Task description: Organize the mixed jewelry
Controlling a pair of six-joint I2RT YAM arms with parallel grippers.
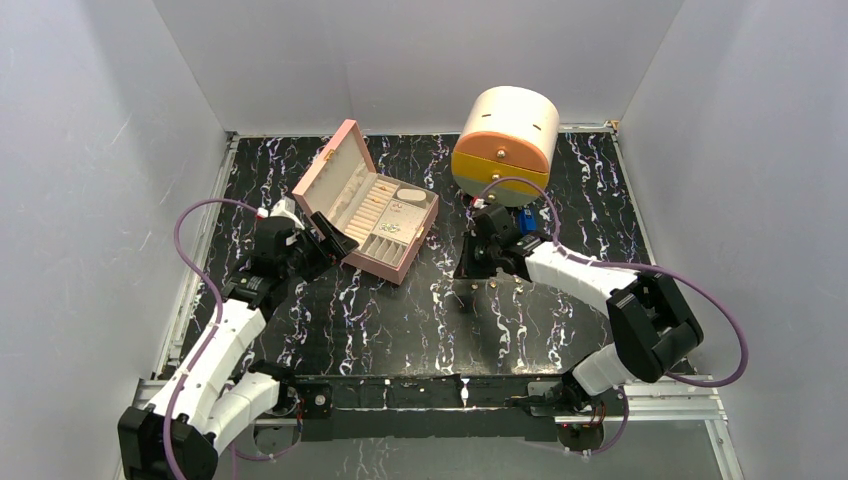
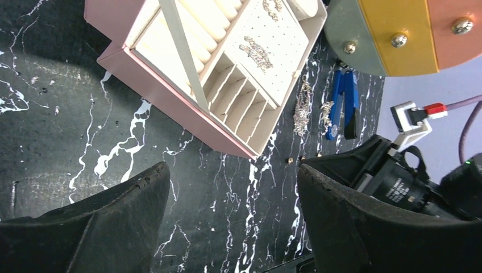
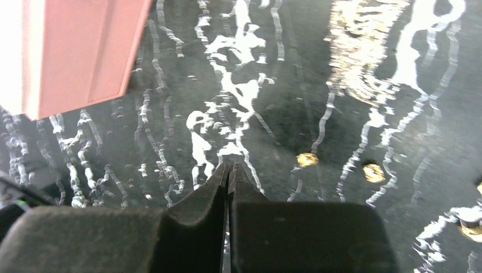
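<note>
An open pink jewelry box (image 1: 390,264) holds ring rolls, slotted compartments and a pad (image 2: 273,40) with small chains on it. My left gripper (image 1: 337,232) hangs open at the box's left, nothing between its fingers. My right gripper (image 1: 458,272) is shut over the table right of the box, with nothing visible between its fingers. Below it in the right wrist view lie gold pieces (image 3: 307,159) and a tangled silver chain pile (image 3: 358,51). The left wrist view also shows chains (image 2: 302,108) beside the box.
A rounded multicolour drawer cabinet (image 1: 505,135) stands at the back right, with a blue object (image 2: 351,102) in front of it. The marble-pattern table (image 1: 370,340) is clear toward the front. Grey walls enclose the sides and back.
</note>
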